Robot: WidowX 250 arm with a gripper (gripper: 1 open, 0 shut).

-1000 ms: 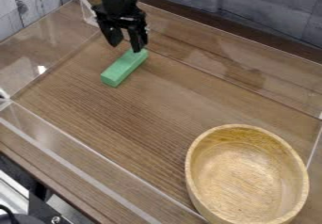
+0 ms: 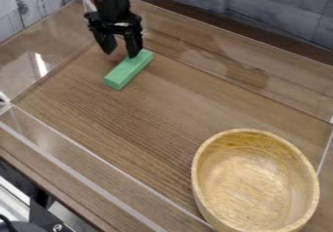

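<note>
The black gripper [image 2: 119, 43] hangs at the back left of the wooden table, open, its fingers pointing down just above and behind a green rectangular block [image 2: 129, 69]. The block lies flat and slanted, apart from the table's edges. Nothing clear shows between the fingers, though they are small and dark in this view.
A large round tan bowl [image 2: 254, 177] fills the front right. The middle and right of the wooden table [image 2: 196, 109] are otherwise clear. Grey walls stand behind the back and left edges, and dark cables show at the lower left corner.
Over the last second the gripper has shifted a little to the left. The green block and the bowl look unmoved.
</note>
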